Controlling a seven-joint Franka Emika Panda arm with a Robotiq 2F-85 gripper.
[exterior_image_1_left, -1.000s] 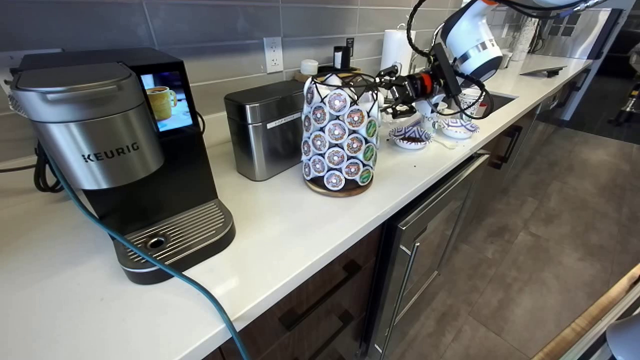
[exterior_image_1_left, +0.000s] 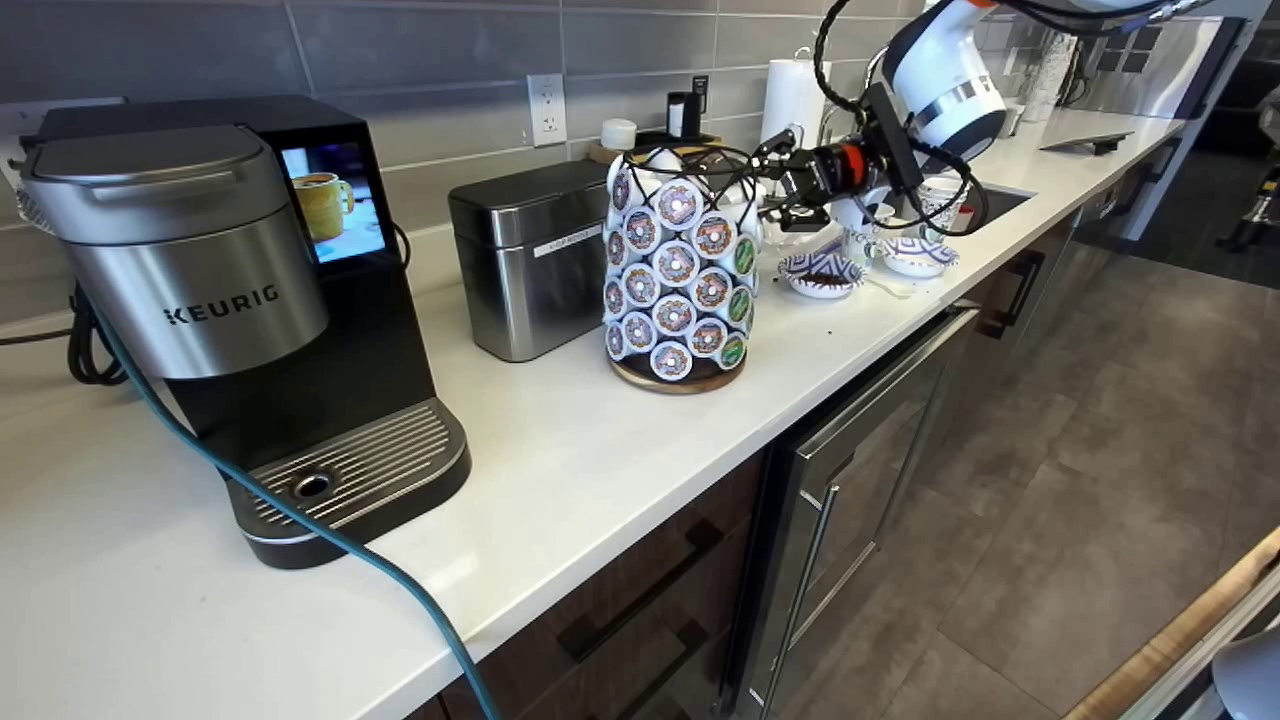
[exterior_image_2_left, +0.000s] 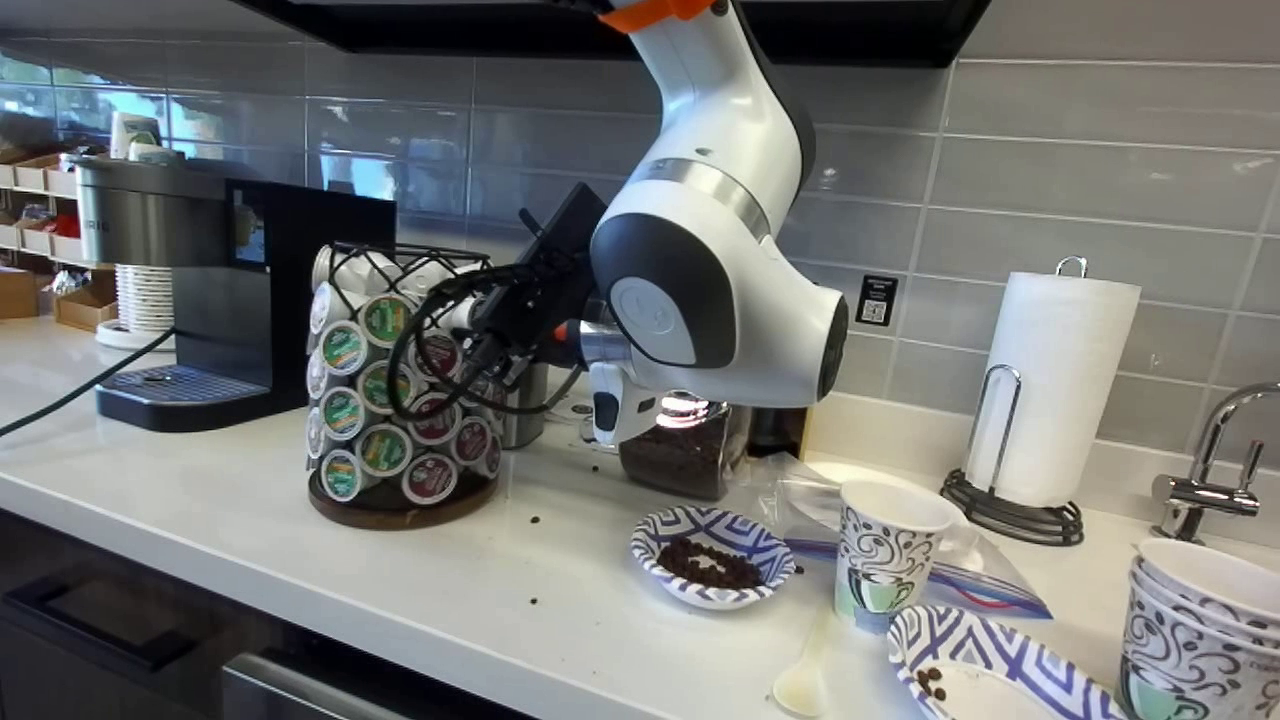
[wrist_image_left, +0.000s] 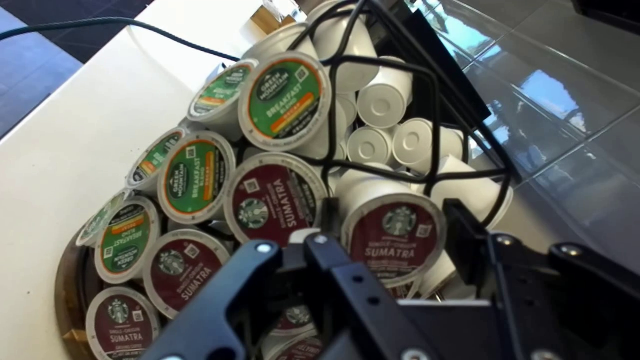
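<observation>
A wire carousel (exterior_image_1_left: 693, 379) on a round wooden base holds several coffee pods, lids facing outward. In the wrist view my gripper is shut on a maroon-lidded Sumatra pod (wrist_image_left: 393, 237) in the upper row, with one finger (wrist_image_left: 330, 219) on each side of its body. The pod is still within the black wire rack. Other Sumatra pods (wrist_image_left: 186, 273) and green Breakfast Blend pods (wrist_image_left: 198, 177) surround it. From exterior view 2, the cables and my arm partly hide the gripper against the carousel's upper right side.
A Keurig coffee maker (exterior_image_1_left: 198, 282) and a steel box (exterior_image_1_left: 540, 270) stand along the wall. Beyond the carousel are a patterned bowl of coffee beans (exterior_image_2_left: 714, 558), a paper cup (exterior_image_2_left: 888, 552) and a spoon (exterior_image_2_left: 801, 684). The counter in front of the coffee maker is mostly clear.
The gripper's lower finger has moved up slightly, so the fingers stand closer together. The carousel's pods have shifted a little to the right in exterior view 1. The arm is nearly still.
</observation>
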